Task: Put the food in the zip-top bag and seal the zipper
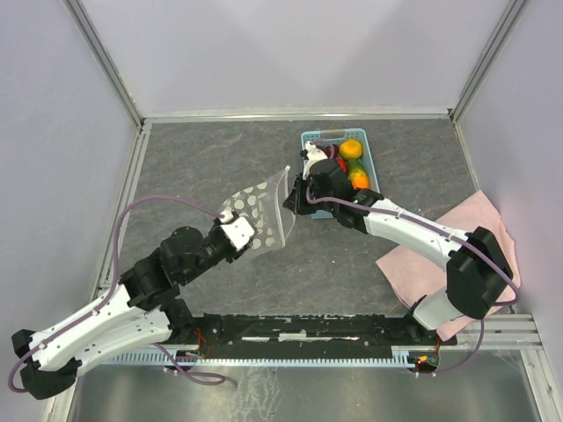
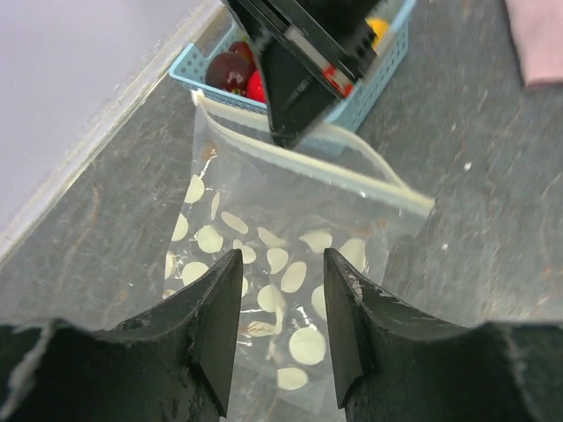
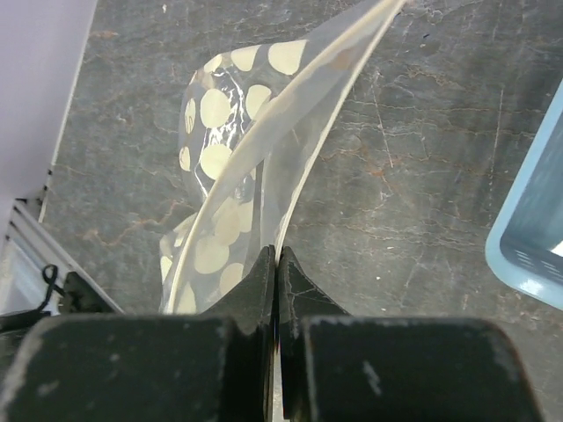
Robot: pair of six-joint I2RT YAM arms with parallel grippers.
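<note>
The clear zip top bag with pale dots [image 1: 266, 207] hangs between my two arms, its mouth toward the right arm. At that mouth my right gripper is shut on one of the bag's edges. In the left wrist view the pale zipper rim [image 2: 303, 161] bows into a gap, with the dotted panel [image 2: 283, 264] below it. My left gripper stands partly open, its fingers [image 2: 230, 290] apart, with the panel seen beyond them. Food, including an orange fruit [image 1: 351, 149], lies in the blue basket [image 1: 373, 167].
Behind the right gripper stands the basket, which also holds red and dark purple items. A pink cloth [image 1: 413, 268] covers the right side. Bare grey table [image 1: 202, 149] shows at the back left.
</note>
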